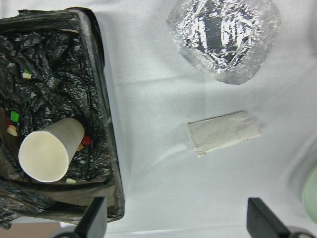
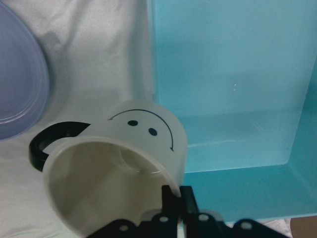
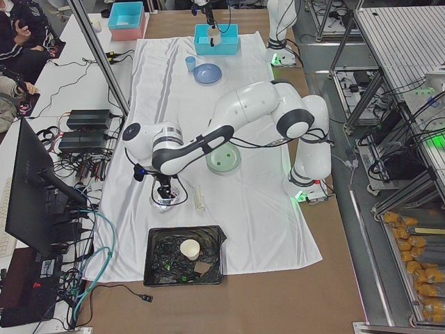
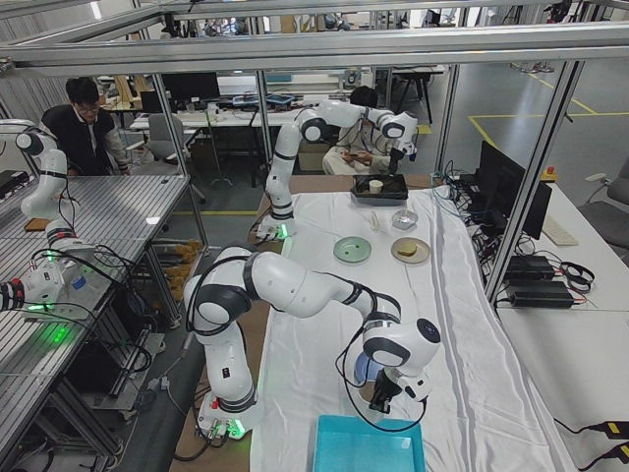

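In the right wrist view a white smiley mug (image 2: 148, 124) with a black handle is tilted, my right gripper shut on its rim, over a blue bin (image 2: 228, 79). My left gripper is open above the white cloth, near a crumpled foil piece (image 1: 223, 39) and a pale flat packet (image 1: 223, 131). The black-lined bin (image 1: 94, 59) holds a paper cup (image 1: 52, 148) on its side and small scraps.
A blue plate (image 3: 208, 74) and blue cup (image 3: 190, 63) stand near the blue bin. A green plate (image 4: 352, 250) and a beige plate with a yellow item (image 4: 409, 251) lie mid-cloth. Monitors and cables line the side table.
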